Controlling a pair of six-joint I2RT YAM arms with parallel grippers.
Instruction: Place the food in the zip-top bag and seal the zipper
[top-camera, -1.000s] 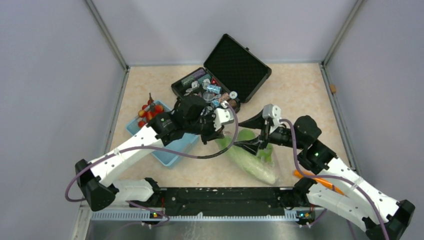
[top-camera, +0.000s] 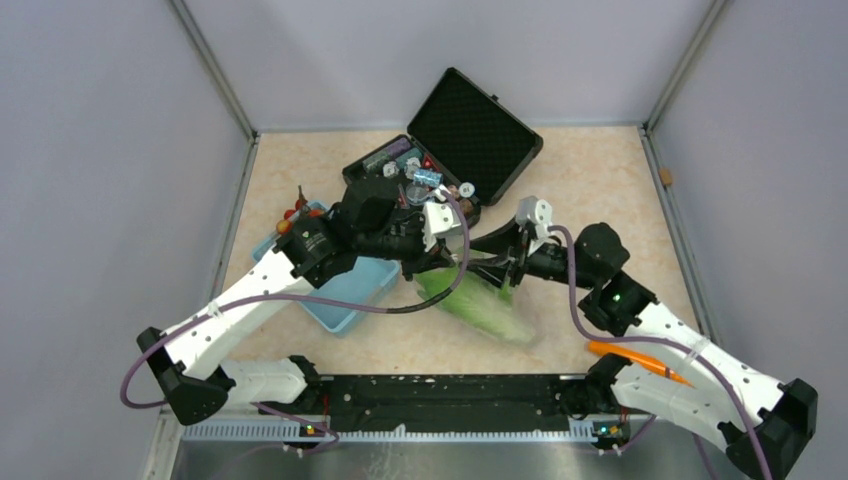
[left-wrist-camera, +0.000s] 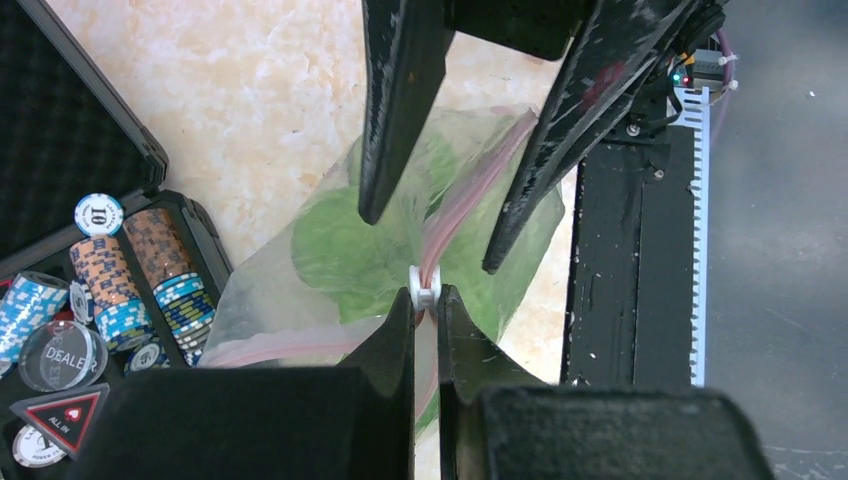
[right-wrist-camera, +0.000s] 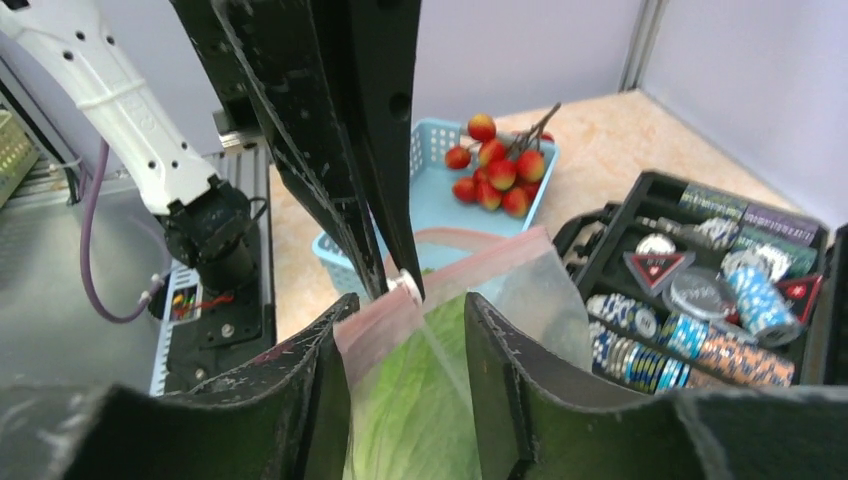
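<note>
A clear zip top bag (top-camera: 490, 312) with a pink zip strip (left-wrist-camera: 470, 200) hangs between the two arms, and a green leafy vegetable (right-wrist-camera: 420, 410) shows inside it. My left gripper is shut on the white zipper slider (left-wrist-camera: 425, 283) at the bag's top edge. Beyond the slider, my right gripper stands part open, its fingers (left-wrist-camera: 395, 130) on either side of the bag's top edge. In the right wrist view the slider and a folded corner of the pink strip lie between those fingers. Whether the fingers touch the film cannot be told.
A blue basket (top-camera: 345, 318) at the left holds red tomatoes (right-wrist-camera: 500, 175) on a stem. Behind the arms lies an open black case (top-camera: 475, 130) of poker chips (left-wrist-camera: 105, 285). An orange object (top-camera: 640, 362) lies at right front. The table's back right is clear.
Both grippers have shifted a little to the left, the right one further, bringing it nearer the left. The hanging bag has swung left with them. The left gripper has stayed on the bag's edge.
</note>
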